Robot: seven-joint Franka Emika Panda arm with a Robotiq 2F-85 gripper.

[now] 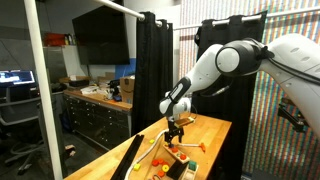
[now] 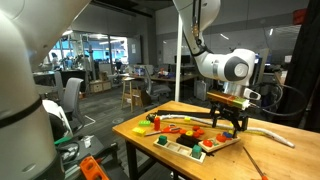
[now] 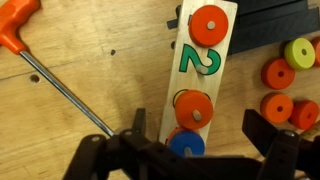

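In the wrist view my gripper is open above a wooden number board (image 3: 180, 82). The board carries a green numeral 2 (image 3: 203, 59) and an orange disc (image 3: 208, 26) at its far end. Between the two fingers lies another orange disc (image 3: 193, 109), with a blue disc (image 3: 187, 143) just below it. Whether the fingers touch the discs cannot be told. From the side, in exterior view 2, the gripper (image 2: 228, 124) points down close to the board on the table.
An orange-handled hex key (image 3: 50, 75) lies left of the board. To the right are loose orange discs (image 3: 277, 73) and a yellow-green disc (image 3: 299, 53), near a dark bar (image 3: 270, 27). Another wooden board (image 2: 180, 148) with coloured pieces stands nearer exterior view 2.
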